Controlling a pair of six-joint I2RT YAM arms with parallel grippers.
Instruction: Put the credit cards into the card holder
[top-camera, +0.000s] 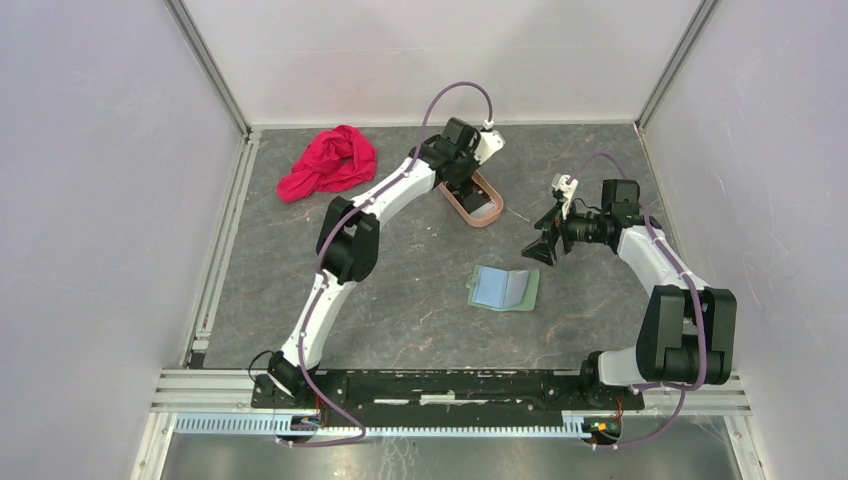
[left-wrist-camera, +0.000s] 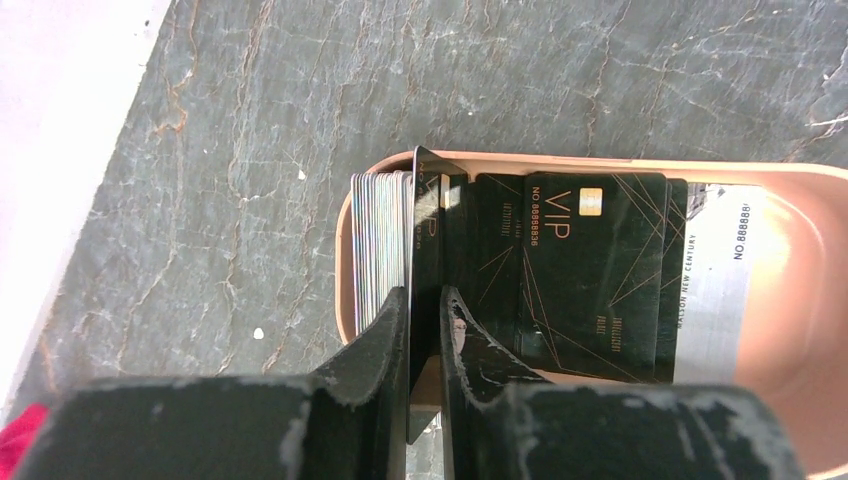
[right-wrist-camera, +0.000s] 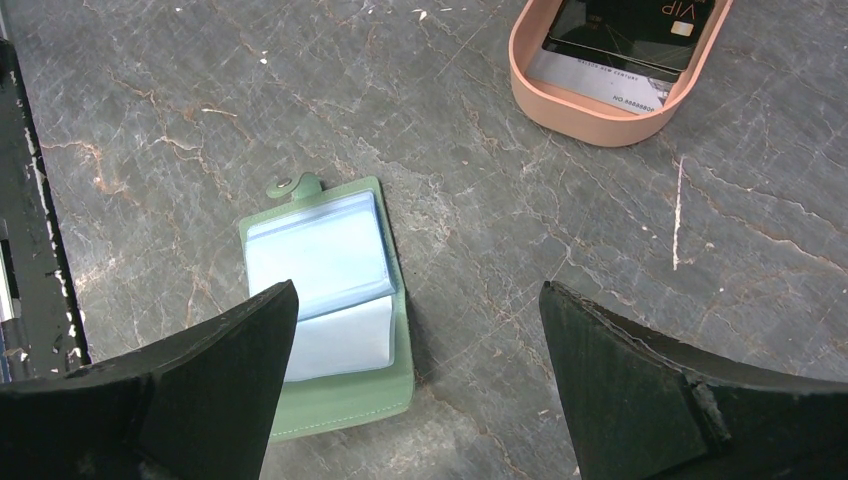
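A pink box (left-wrist-camera: 805, 330) holds a row of cards on edge and several flat black VIP cards (left-wrist-camera: 590, 270), with a silver card (left-wrist-camera: 718, 270) beneath. My left gripper is over the box, its fingers narrowly apart around an upright black card (left-wrist-camera: 424, 210) beside the row; whether it grips it is unclear. The green card holder (right-wrist-camera: 320, 400) lies open on the table, blue-white sleeves showing, below and right of the box in the top view. My right gripper stands open and empty above the table near it.
A crumpled red cloth (top-camera: 325, 165) lies at the back left. The table (top-camera: 400, 300) is clear at left and centre front. White walls enclose the sides and back.
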